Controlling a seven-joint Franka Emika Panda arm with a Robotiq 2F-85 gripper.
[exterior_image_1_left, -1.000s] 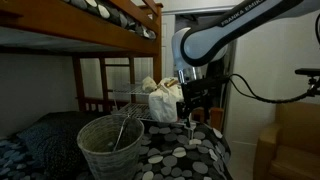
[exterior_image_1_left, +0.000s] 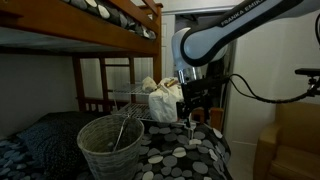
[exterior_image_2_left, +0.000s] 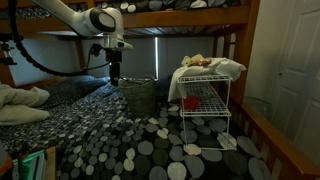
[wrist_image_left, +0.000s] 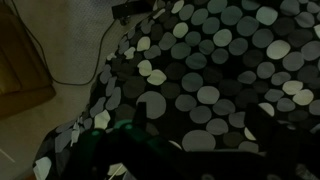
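My gripper (exterior_image_1_left: 193, 124) hangs over the bed's dotted dark cover (exterior_image_1_left: 165, 160), to the right of a woven basket (exterior_image_1_left: 110, 150) in exterior view 1. In exterior view 2 the gripper (exterior_image_2_left: 114, 78) is up at the left, with the basket (exterior_image_2_left: 138, 100) beyond it to the right. From the wrist, the gripper looks down on the dotted cover, its dark fingers wide apart and open. Nothing shows between them; the wrist view is very dark.
A white wire rack (exterior_image_2_left: 208, 120) stands on the bed with a white bag (exterior_image_2_left: 190, 82) on top and something red on its lower shelf. A brown armchair (exterior_image_1_left: 290, 145) is at the right. Bunk-bed timber (exterior_image_1_left: 80, 42) overhangs the left side.
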